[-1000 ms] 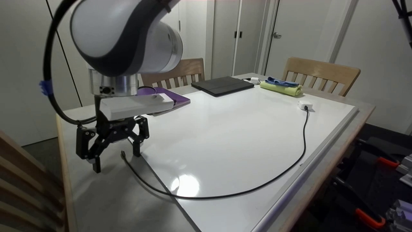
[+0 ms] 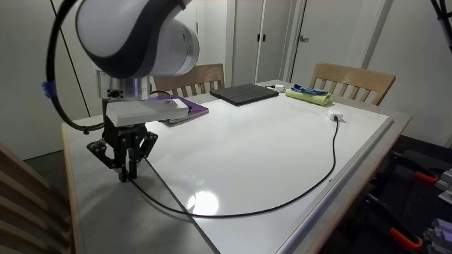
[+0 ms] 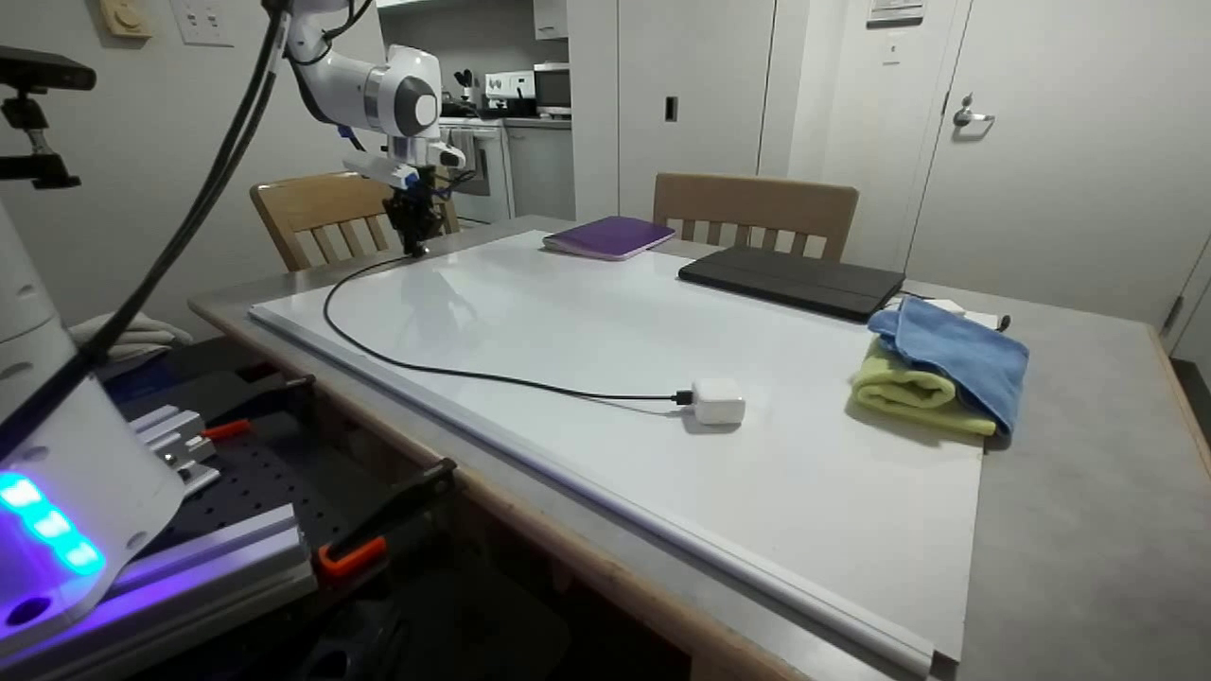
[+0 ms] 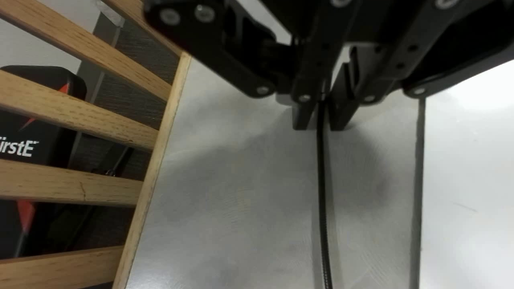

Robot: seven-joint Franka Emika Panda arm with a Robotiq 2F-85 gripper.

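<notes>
A black cable curves across the whiteboard from a white charger block to the grey tabletop at the near left. My gripper points down over the cable's free end. In the wrist view the cable runs between the two fingers of my gripper. The fingers stand close together, part open, with a thin gap beside the cable. The cable's tip is hidden among the fingers. In exterior view 2 the charger block lies on the board with the cable plugged in.
A purple folder, a black flat case and folded blue and green cloths lie along the far side. A wooden chair stands close to the table edge beside my gripper. The board's middle is clear.
My gripper's fingers were wide apart on either side of the cable's end. Now they have drawn together around it, hiding the tip. The rest of the cable and the charger block look unmoved.
</notes>
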